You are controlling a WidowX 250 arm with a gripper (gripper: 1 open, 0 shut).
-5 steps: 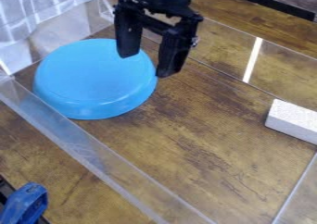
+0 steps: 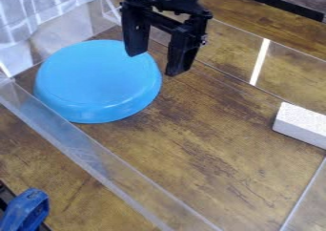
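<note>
My black gripper (image 2: 160, 38) reaches down from the top centre, over the back right of a round blue plastic piece (image 2: 91, 77), like a lid or bowl, on the wooden table. Its two dark fingers stand apart, open, with nothing visible between them.
A white block (image 2: 302, 122) lies at the right. A blue object (image 2: 23, 211) is at the bottom left corner. Clear plastic walls run along the left and lower right. The middle and front of the wooden surface (image 2: 192, 158) are clear.
My gripper has risen slightly over the last second. The blue piece and the white block have not visibly moved.
</note>
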